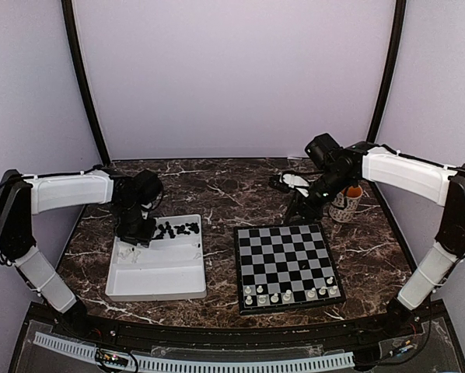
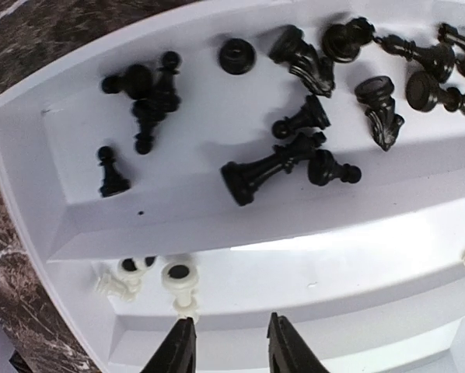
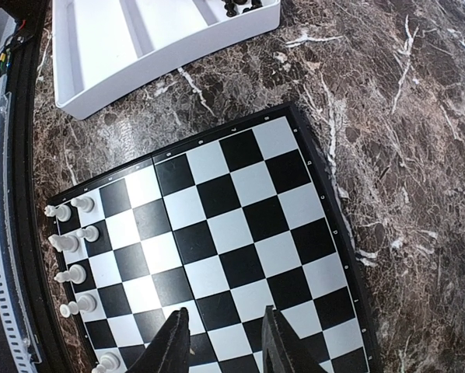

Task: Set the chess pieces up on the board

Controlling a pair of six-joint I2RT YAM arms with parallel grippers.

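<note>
My left gripper hangs over the white tray (image 1: 155,287), fingers parted and empty. Below it in the left wrist view lie black pieces, including a long one (image 2: 248,179), in the upper compartment, and white pieces (image 2: 180,284) in the middle one. My right gripper hovers above the chessboard's far side, fingers parted, nothing between them. The chessboard (image 3: 248,210) has white pieces (image 3: 65,242) standing along its near edge, some a row further in; its other squares are bare.
A white basket (image 1: 345,210) with orange contents stands at the back right, behind the right arm. The marble table (image 1: 209,186) is clear at the back and between tray and board.
</note>
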